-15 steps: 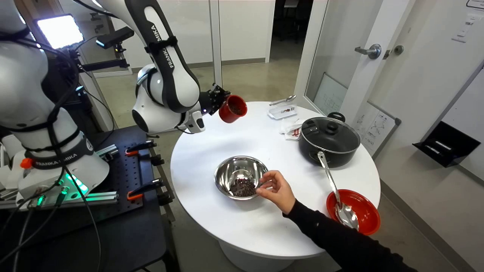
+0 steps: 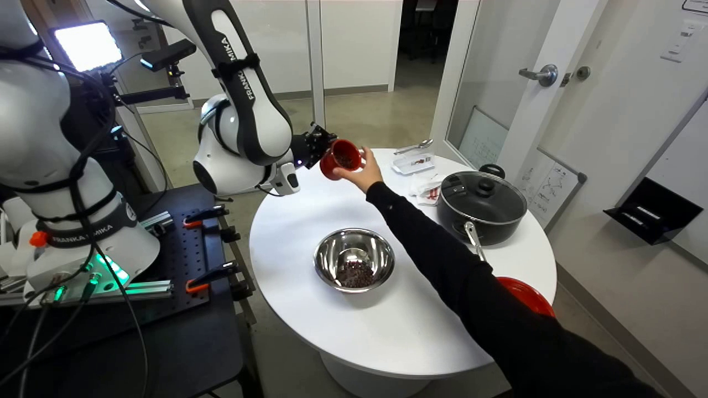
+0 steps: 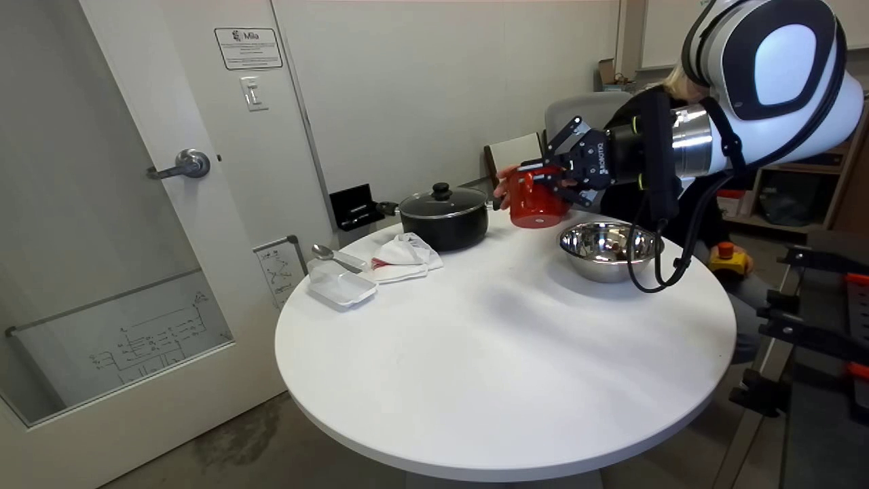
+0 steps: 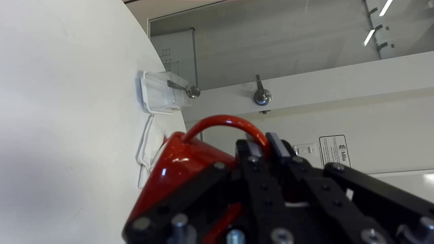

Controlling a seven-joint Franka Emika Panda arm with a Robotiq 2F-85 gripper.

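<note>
My gripper is shut on the handle of a red mug [image 2: 337, 160], which it holds above the round white table. The mug [image 4: 183, 162] is tilted in exterior view 1, and some dark stuff shows inside it. A person's hand [image 2: 362, 171] reaches in from the right and touches the mug's rim side. Below, a shiny metal bowl [image 2: 353, 261] stands on the table with small dark pieces in its bottom. In exterior view 2 the red mug [image 3: 535, 200] hangs left of the bowl [image 3: 611, 251], the hand's fingers behind it.
A black lidded pot [image 2: 483, 204], a clear plastic box [image 2: 412, 163] with a spoon and a white cloth [image 3: 407, 257] stand along the table's far side. The person's black-sleeved arm [image 2: 451, 272] crosses the right half. Bare table [image 3: 489, 358] lies at the front of exterior view 2.
The person's hand has moved from beside the metal bowl up to the red mug. Their arm now covers most of the red plate and spoon at the right. My arm and the mug look unmoved.
</note>
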